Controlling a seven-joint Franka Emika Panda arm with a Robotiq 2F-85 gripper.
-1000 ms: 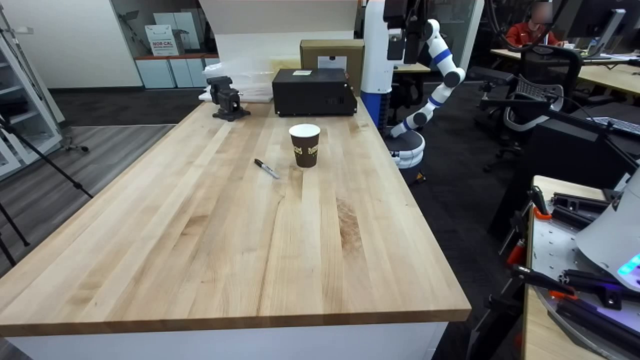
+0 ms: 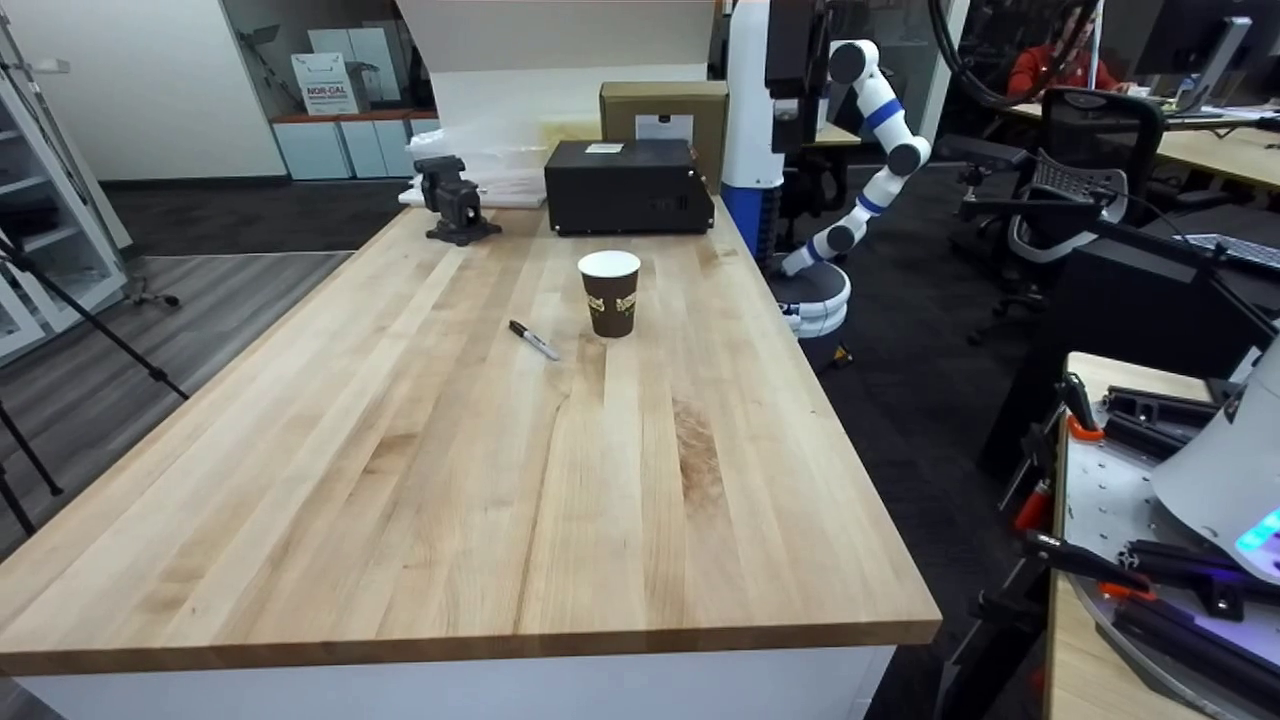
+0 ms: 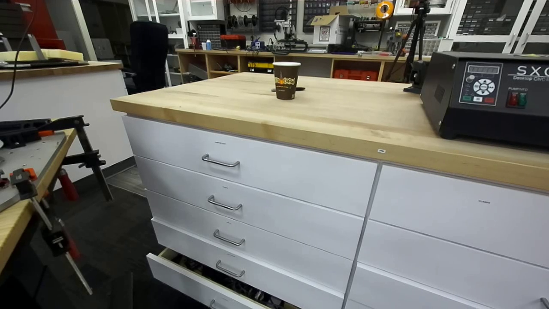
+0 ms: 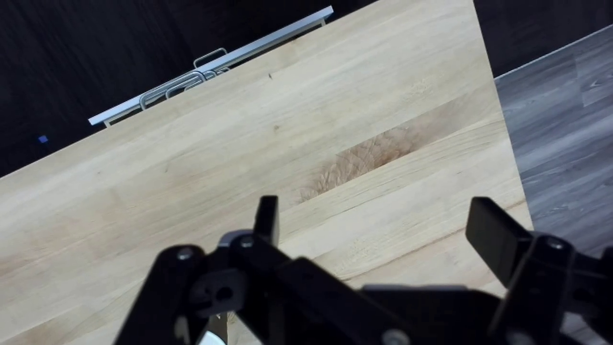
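Observation:
A brown paper cup point(image 2: 611, 296) with a white rim stands upright on the wooden table point(image 2: 396, 504). Left of it in exterior view 1 lies a marker point(image 2: 533, 340) with a dark cap. The cup point(image 3: 286, 81) hides part of the marker in exterior view 2. High above the tabletop, my gripper is open, its fingers wide apart with only bare wood seen below. Part of my dark gripper hardware hangs at the top of exterior view 1, well away from cup and marker. What seems to be the cup's edge shows at the wrist view's bottom.
A black machine point(image 2: 627, 187), a small black vise point(image 2: 455, 202) and a cardboard box point(image 2: 672, 110) occupy the table's far end. The near and middle tabletop is clear. One low drawer point(image 3: 206, 283) stands pulled out at the table's side.
In exterior view 1 the dark gripper hardware has shifted somewhat left at the top edge. Cup and marker have stayed in place.

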